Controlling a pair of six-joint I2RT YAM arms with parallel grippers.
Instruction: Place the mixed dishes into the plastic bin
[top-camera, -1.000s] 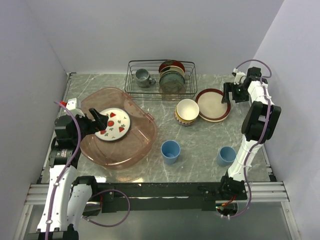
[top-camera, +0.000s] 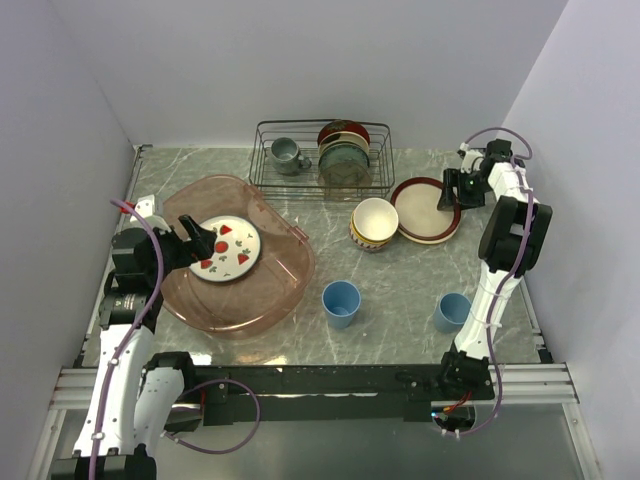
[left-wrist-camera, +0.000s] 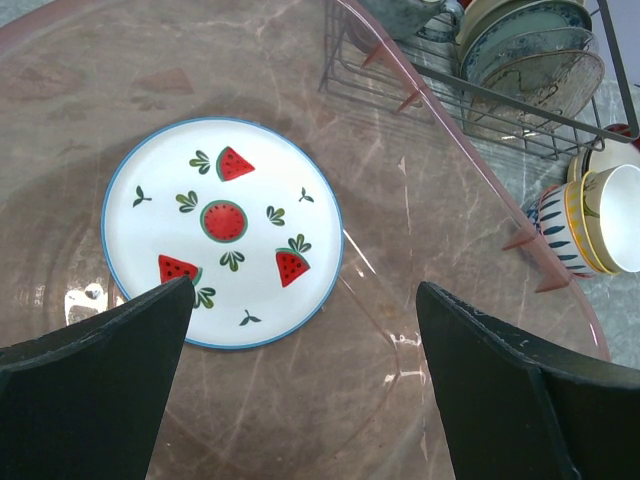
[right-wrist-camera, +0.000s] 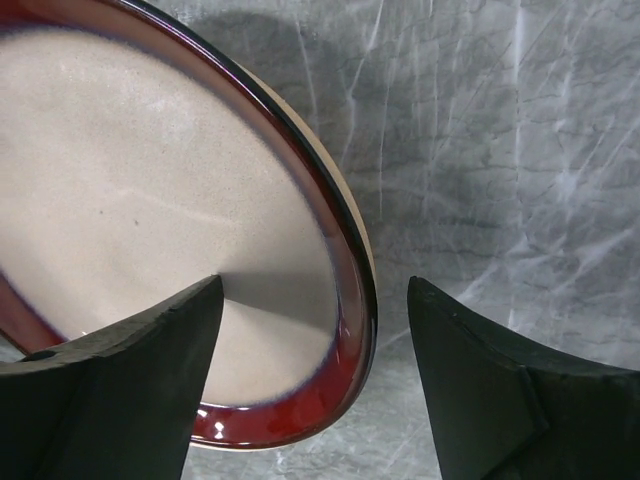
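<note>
A translucent brown plastic bin (top-camera: 285, 285) takes up the left of the table, and a white plate with watermelon prints (top-camera: 238, 258) lies flat inside it. Over the bin's left part, my left gripper (top-camera: 200, 230) is open with nothing between its fingers. At the right lie brown-rimmed plates (top-camera: 425, 212), apparently stacked, since a second edge shows beneath the upper rim. My right gripper is at their rim, part open, one finger (right-wrist-camera: 170, 370) over the plate's face and the other (right-wrist-camera: 480, 370) outside the edge. The rim lies between the fingers, not visibly gripped.
Stacked bowls (top-camera: 375, 220) stand left of the brown-rimmed plates. A wire rack (top-camera: 262, 170) at the back holds a grey mug (top-camera: 287, 155) and several plates (top-camera: 344, 165). Two blue cups (top-camera: 341, 303) (top-camera: 452, 312) stand near the front, with clear table between them.
My right gripper has shifted slightly left, further over the plates' right rim. The left arm and the dishes have stayed in place.
</note>
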